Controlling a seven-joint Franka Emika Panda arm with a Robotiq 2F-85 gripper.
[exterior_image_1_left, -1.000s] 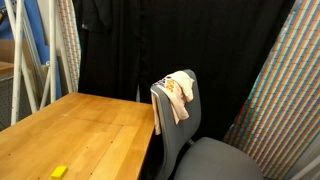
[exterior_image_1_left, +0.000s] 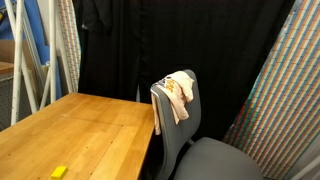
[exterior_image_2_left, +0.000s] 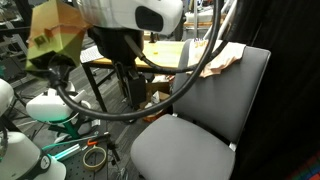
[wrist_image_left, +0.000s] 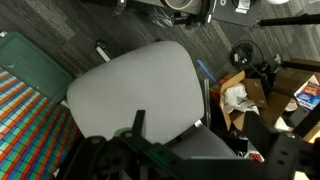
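Note:
A pale cloth with a coloured print (exterior_image_1_left: 174, 98) hangs over the top of a grey chair's backrest (exterior_image_1_left: 196, 103). In exterior view 2 the same cloth (exterior_image_2_left: 222, 60) shows partly behind the arm's black cable, above the seat (exterior_image_2_left: 180, 150). From the wrist, I look down on the grey seat (wrist_image_left: 140, 88); my gripper is above the chair, its dark fingers (wrist_image_left: 138, 124) spread wide with nothing seen between them. The cloth cannot be made out clearly in the wrist view. My gripper is out of exterior view 1.
A wooden table (exterior_image_1_left: 95, 125) stands beside the chair, bare in view except for a small yellow block (exterior_image_1_left: 59, 172). A black curtain (exterior_image_1_left: 220, 50) hangs behind. On the floor is a cardboard box (wrist_image_left: 240, 100) with white material in it.

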